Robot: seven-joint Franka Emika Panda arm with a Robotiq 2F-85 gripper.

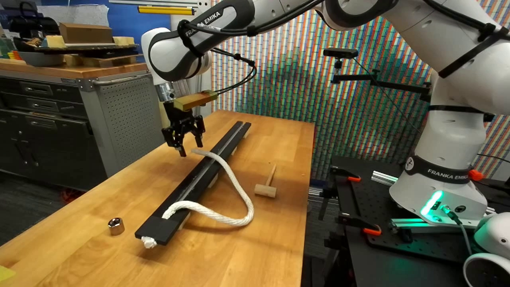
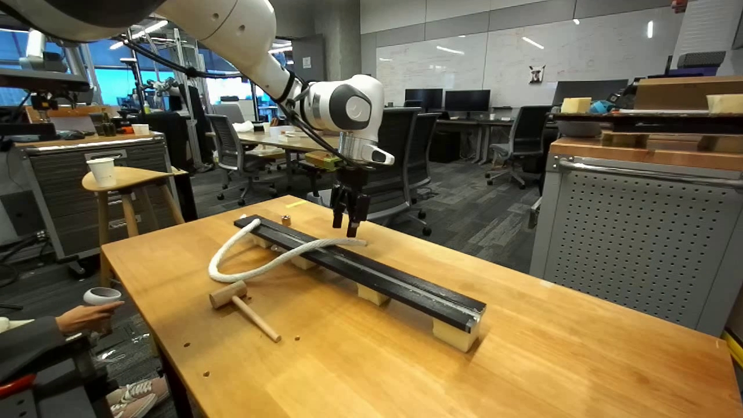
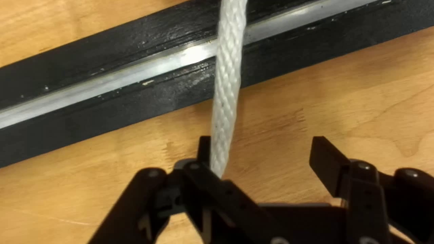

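A white braided rope (image 1: 234, 181) loops over a long black rail (image 1: 210, 165) with a metal-lined groove; its near end passes through the rail's end block. The free end reaches past the rail's far side. Above the table, beside that free end, hangs my gripper (image 1: 191, 148), fingers apart. In the wrist view the rope (image 3: 228, 69) crosses the rail (image 3: 162, 87) and runs down to the left finger (image 3: 204, 149), which hides its tip. Bare table shows between the fingers of the gripper, with the rope close to the left one.
A wooden mallet (image 1: 265, 190) lies on the rope loop's side of the rail. Near the rail's front end stands a shiny metal socket (image 1: 115, 225). Pale blocks (image 2: 371, 295) raise the rail off the table. The tabletop (image 2: 578, 348) beyond the rail is clear.
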